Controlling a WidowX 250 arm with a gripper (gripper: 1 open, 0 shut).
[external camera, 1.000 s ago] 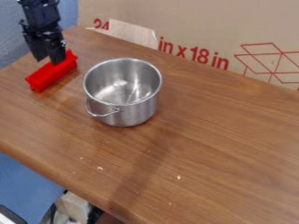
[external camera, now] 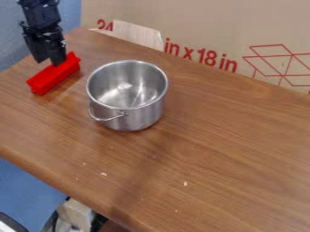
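Note:
A red rectangular block (external camera: pixel 51 78) lies on the wooden table at the upper left, angled toward the back. My dark gripper (external camera: pixel 47 56) hangs just above the block's far end, its fingers pointing down; whether it is open or shut, and whether it touches the block, is hard to make out. A steel pot (external camera: pixel 126 95) with a wire handle stands to the right of the block.
The wooden table (external camera: pixel 212 163) is bare across its right and front. A cardboard panel (external camera: pixel 230 32) with red print stands along the back, with a white piece beside it. A blue surface lies beyond the table's left edge.
The block and pot are in the same places as a second ago.

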